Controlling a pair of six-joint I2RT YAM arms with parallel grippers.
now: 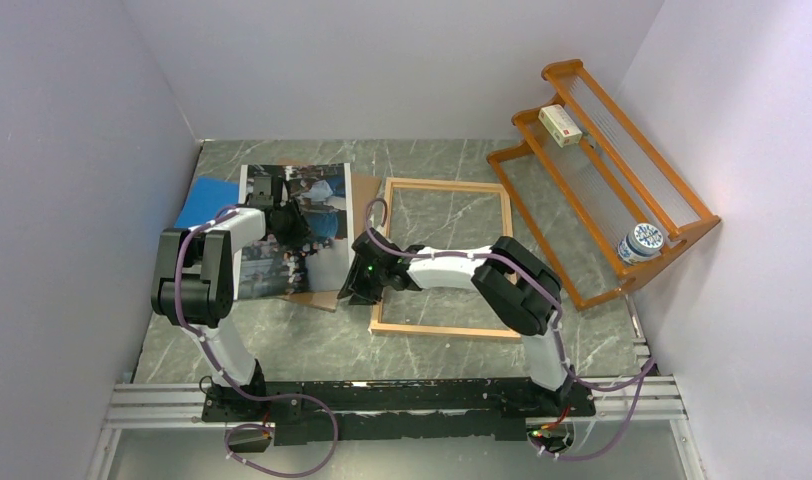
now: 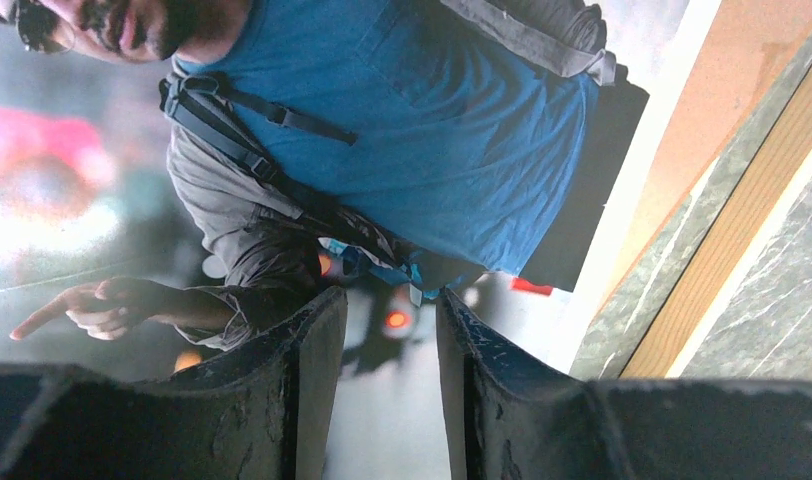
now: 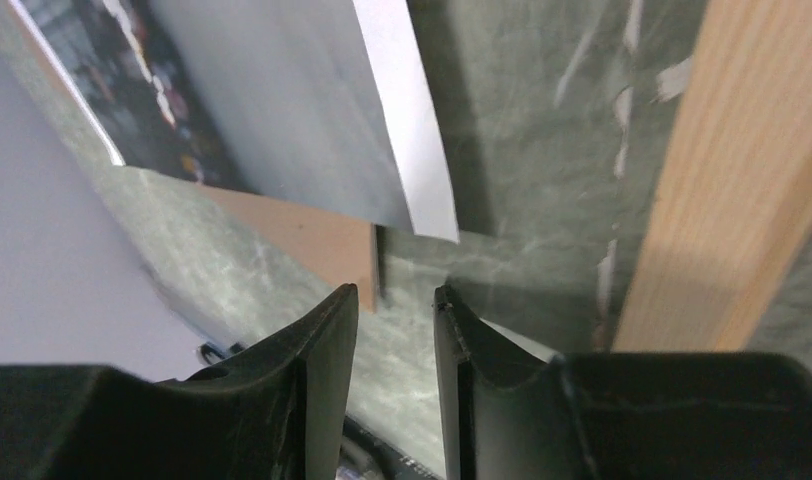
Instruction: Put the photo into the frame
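The large photo (image 1: 327, 265) with a white border lies on the left of the table, over a brown backing board (image 1: 365, 195). To its right rests the wooden frame (image 1: 447, 331), its middle showing bare marble. Over the photo hangs my left gripper, partly open, with the printed surface, the backing board, a strip of the wooden frame and some marble visible beyond its fingertips. My right gripper is also partly open, near the photo's lower right corner (image 3: 437, 222). Nothing sits between its fingers, and the corner appears just beyond the tips. The right arm crosses above the frame.
A blue sheet (image 1: 208, 202) sticks out left of the photo. On the right leans a wooden shelf (image 1: 542, 180) holding a small box (image 1: 560, 125) and a round tub (image 1: 641, 243). Marble is clear along the front left.
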